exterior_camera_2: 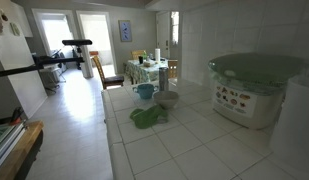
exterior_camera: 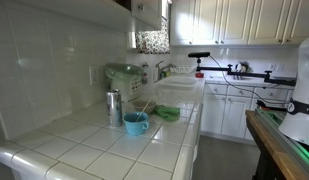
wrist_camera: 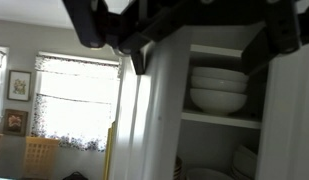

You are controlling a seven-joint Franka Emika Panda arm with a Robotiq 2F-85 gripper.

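Note:
In the wrist view my gripper shows as dark, blurred fingers at the top, with a wide gap between them. Behind that gap is an open cupboard, its white shelf [wrist_camera: 222, 120] carrying stacked white bowls [wrist_camera: 218, 92]. Nothing shows between the fingers. More dishes [wrist_camera: 206, 173] sit lower in the cupboard, partly cut off. On the tiled counter stand a light-blue cup [exterior_camera: 136, 124] with a thin stick in it and a silver canister [exterior_camera: 115, 108]. A crumpled green cloth [exterior_camera_2: 149, 116] lies near a grey bowl [exterior_camera_2: 168, 99]. Neither exterior view shows the gripper.
A white container with a green top [exterior_camera_2: 246, 98] stands against the tiled wall. The front of the counter [exterior_camera: 144, 155] is clear. A wall cabinet [exterior_camera: 146, 12] hangs above it. A wooden worktop edge [exterior_camera: 277, 145] is at the right.

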